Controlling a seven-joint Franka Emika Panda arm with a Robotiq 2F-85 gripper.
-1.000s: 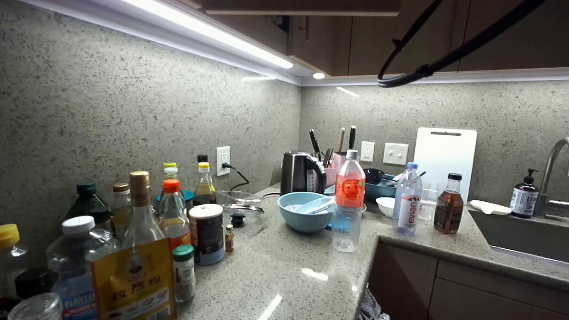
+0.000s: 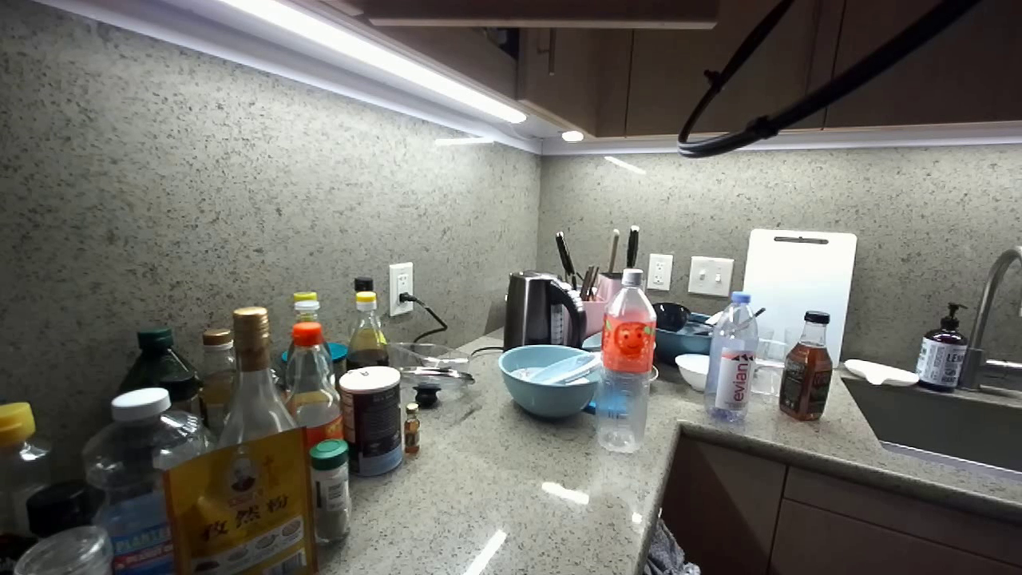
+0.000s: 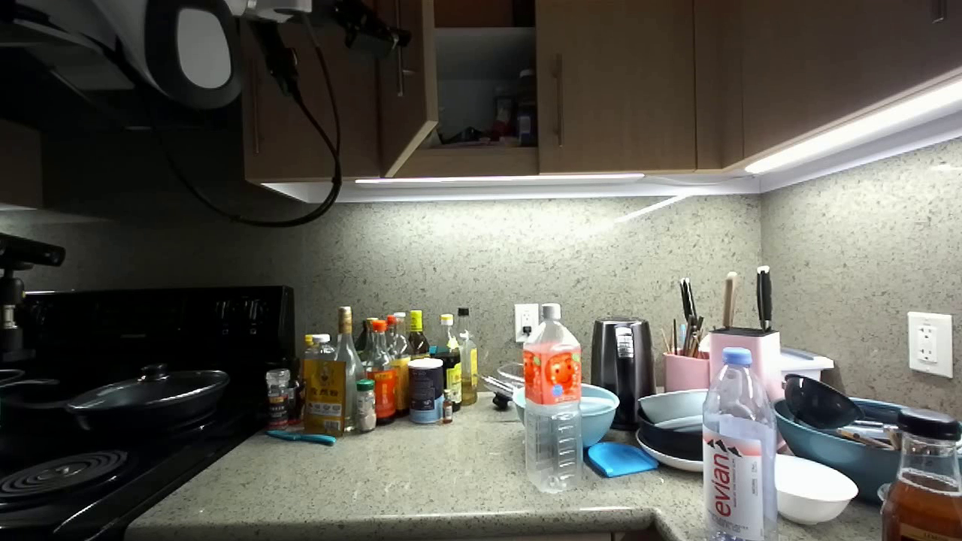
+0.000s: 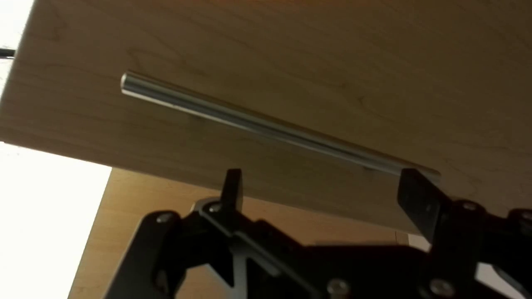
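Note:
My gripper stands open in the wrist view, its two black fingers wide apart with nothing between them. Beyond them a wooden cabinet door fills most of that view, crossed by a slanting metal bar handle. The right fingertip overlaps the handle's lower right end in the picture; whether it touches cannot be told. In exterior view 2 the upper cabinet's door is swung part open, showing shelves with small items inside. My gripper is dark and blurred there, beside the door's handle.
Below, the counter holds several sauce bottles, a tall clear bottle, a blue bowl and a kettle. A lidded pan sits on the stove at left. The arm's cable hangs under the cabinets.

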